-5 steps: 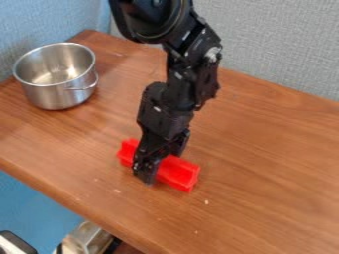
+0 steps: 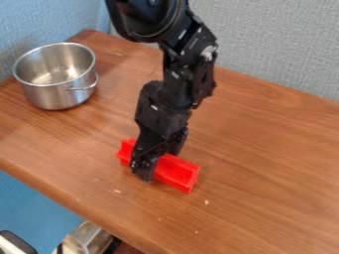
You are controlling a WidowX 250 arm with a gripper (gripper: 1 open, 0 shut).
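Observation:
My black gripper (image 2: pixel 155 159) reaches down over a red block (image 2: pixel 177 174), an elongated piece lying on the wooden table (image 2: pixel 265 179). The fingertips are at the block's middle and cover part of it. Whether they are closed on it is hard to tell from this view.
A steel pot (image 2: pixel 56 75) stands at the back left of the table, apart from the block. The right side of the table is clear. The table's left edge runs along the lower left, with metal items below it.
The gripper and the upper arm have shifted very slightly; the red block and the pot look unchanged.

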